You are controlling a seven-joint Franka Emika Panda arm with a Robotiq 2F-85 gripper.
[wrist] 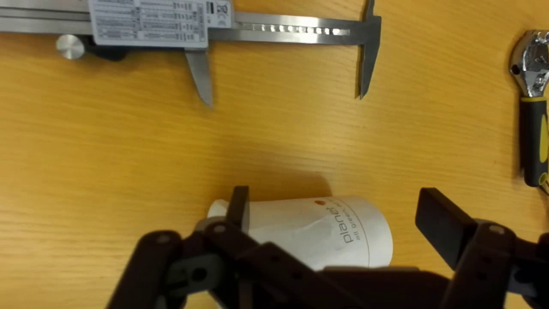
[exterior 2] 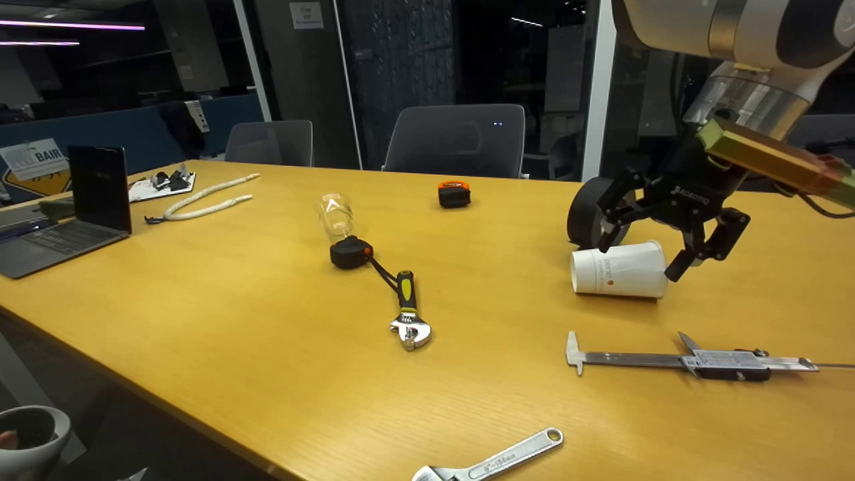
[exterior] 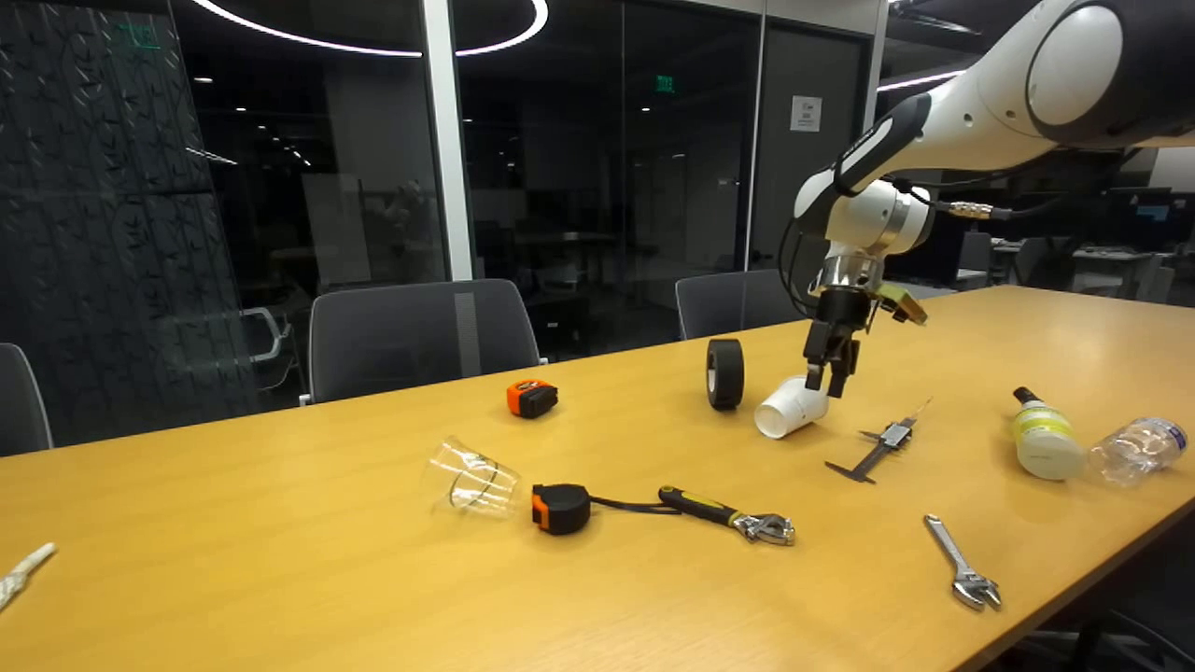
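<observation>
A white paper cup (exterior: pixel 792 407) lies on its side on the wooden table, its open end towards the right in exterior view 1. My gripper is open just above the cup, pointing down. In the wrist view the cup (wrist: pixel 319 231) shows between the spread fingers, nearer the left one, with its lower part hidden by the gripper's own body. In exterior view 2 the fingers (exterior 2: pixel 682 263) reach down around the cup (exterior 2: pixel 621 270), one at its open end and the other over its far side. Whether either finger touches it I cannot tell.
Close behind the cup stands a black wheel (exterior: pixel 725 374). A caliper (exterior 2: pixel 705 361) lies in front of it. Farther off are wrenches (exterior: pixel 728 515) (exterior: pixel 963 566), tape measures (exterior: pixel 560 509) (exterior: pixel 531 398), a clear cup (exterior: pixel 476 480) and bottles (exterior: pixel 1046 437) (exterior: pixel 1137 450).
</observation>
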